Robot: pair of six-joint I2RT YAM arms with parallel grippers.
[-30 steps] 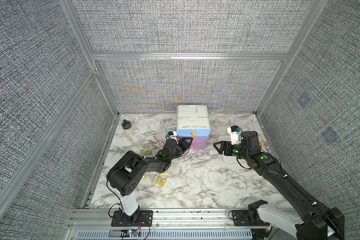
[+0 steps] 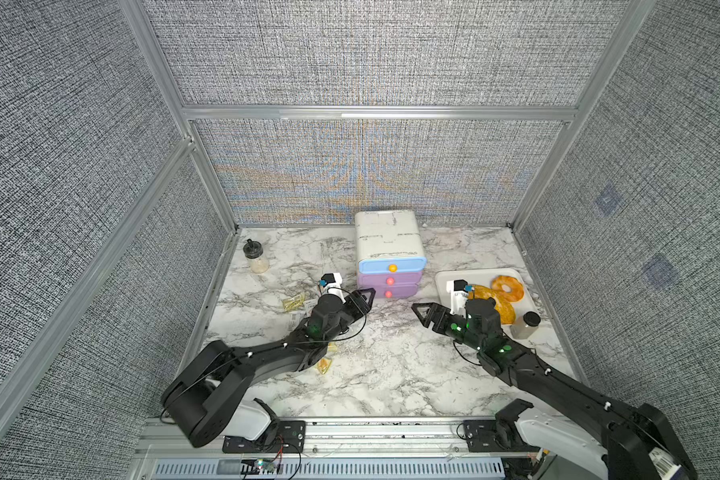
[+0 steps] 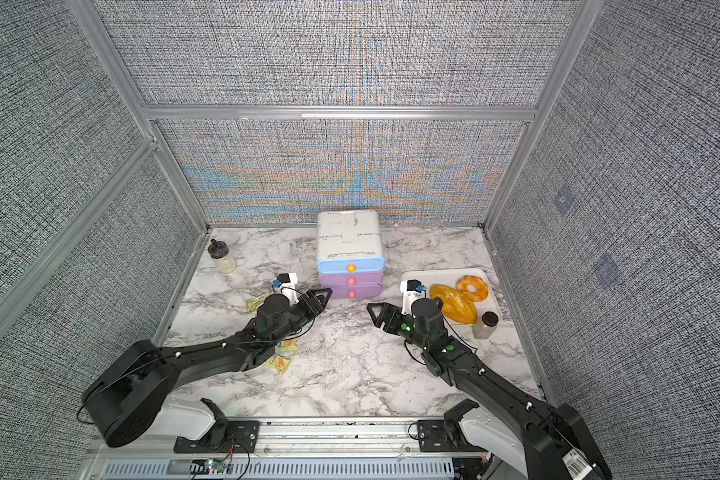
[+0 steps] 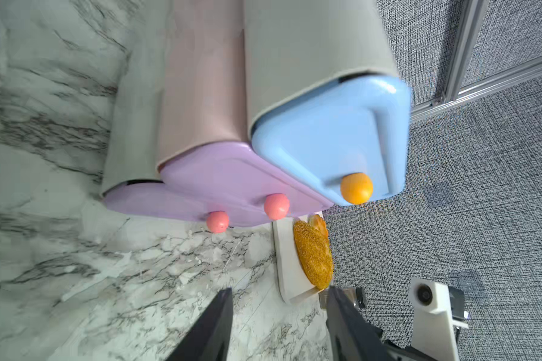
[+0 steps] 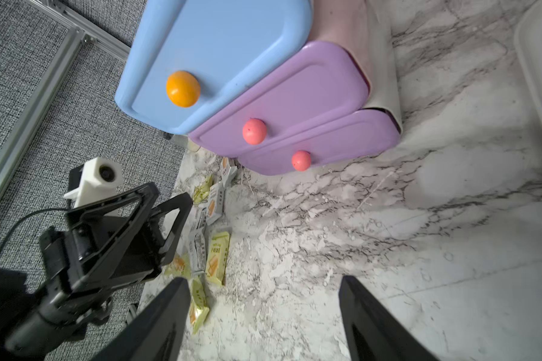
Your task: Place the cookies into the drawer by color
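Note:
The drawer unit point(image 2: 384, 233) stands centre back, one blue drawer point(image 4: 310, 138) above two purple drawers point(image 5: 292, 90), all closed. My left gripper point(image 2: 368, 297) hangs in front of it, its fingers apart with nothing between them. My right gripper point(image 2: 421, 312) is open and empty, in front and to the right. Wrapped cookies in yellow and pale wrappers, such as a yellow packet point(image 5: 216, 255) and a pale packet point(image 5: 215, 201), lie left of the unit, partly behind my left arm.
A white tray point(image 3: 424, 276) with bread point(image 3: 453, 305) and a doughnut point(image 3: 472, 288) sits at right, beside a dark-lidded shaker point(image 3: 485, 324). A jar point(image 2: 254, 257) stands at back left. The table's front middle is clear.
Compared with a second ago, my left gripper has drawn left, away from the drawer fronts. My right gripper has moved left and forward, uncovering the tray.

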